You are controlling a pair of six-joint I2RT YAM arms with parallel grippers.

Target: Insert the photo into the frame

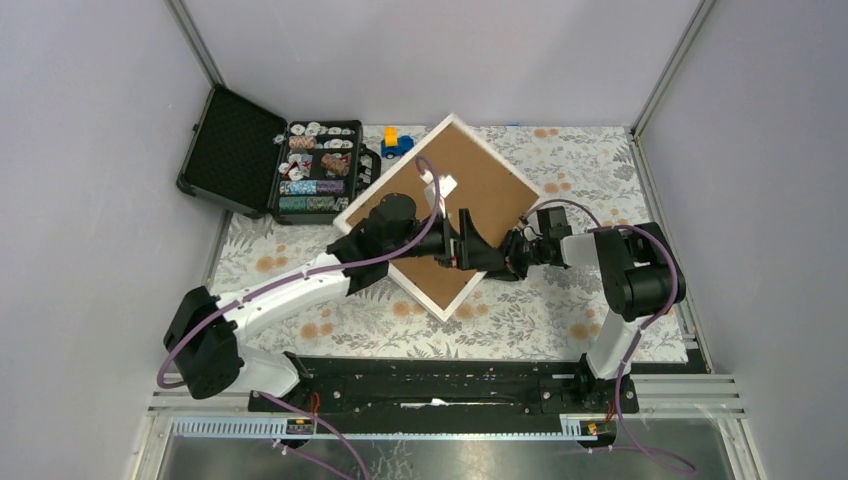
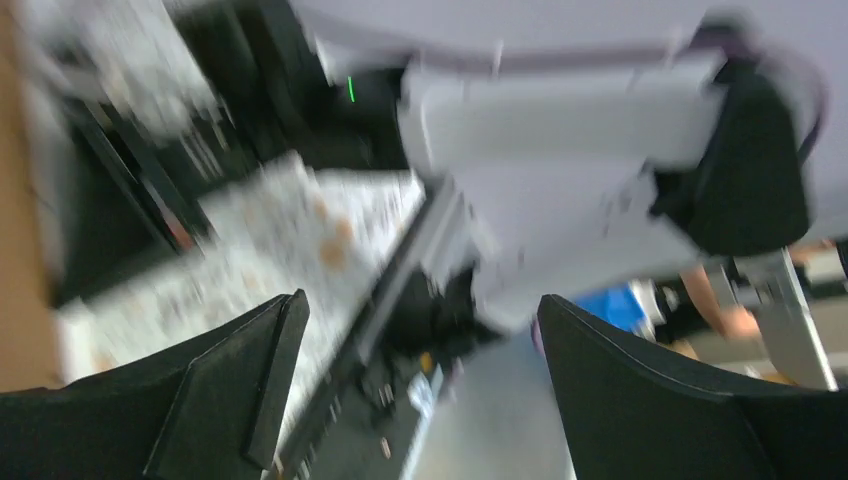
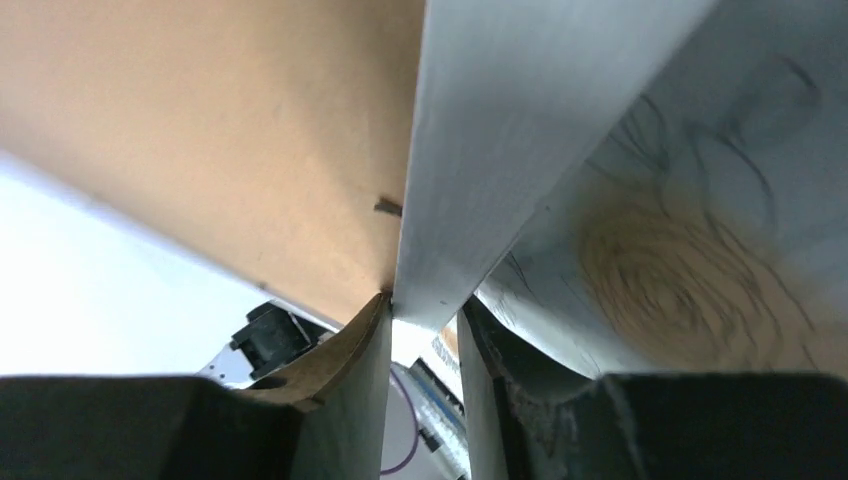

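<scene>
Brown backing side up, the large white-edged frame (image 1: 495,193) stands turned on its corner in the top view. The right gripper is shut on its white edge (image 3: 485,140), one finger on either side of it. From above, that grip (image 1: 520,255) is at the frame's lower right side. My left gripper (image 1: 488,256) is over the frame, close to the right one; its fingers (image 2: 235,370) stand wide apart with nothing between them. The left wrist view is badly blurred. No photo is visible in any view.
An open black case (image 1: 228,150) with several rolls and small items stands at the back left. Beside it is a blue and yellow toy (image 1: 397,143). Flowered cloth (image 1: 600,180) lies free to the right and in front of the frame.
</scene>
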